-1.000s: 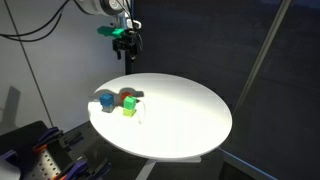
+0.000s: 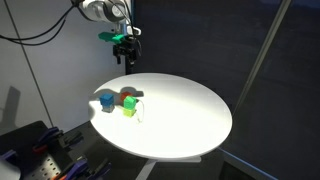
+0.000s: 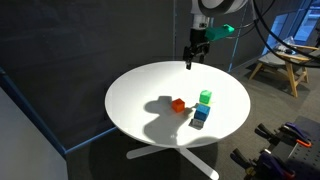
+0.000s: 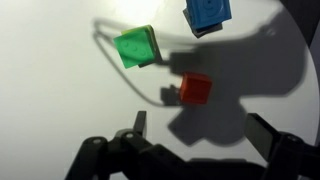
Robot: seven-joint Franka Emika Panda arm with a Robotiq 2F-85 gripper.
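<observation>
My gripper hangs above the far edge of the round white table, open and empty. Below it in the wrist view, a red cube lies forward of the gap between the fingers, clear of both. A green block sits to the upper left there, and exterior view 1 shows a yellow-green block beneath it. Close to the top edge of the wrist view is a blue block; in exterior view 2 the blue block rests on a darker piece.
The blocks stand close together on one side of the round table. Most of the remaining tabletop is bare. Dark curtains hang behind, and a wooden chair is off to the right in exterior view 2.
In exterior view 1 the arm and gripper have shifted slightly to the right and down over the last second. The blocks have stayed where they were.
</observation>
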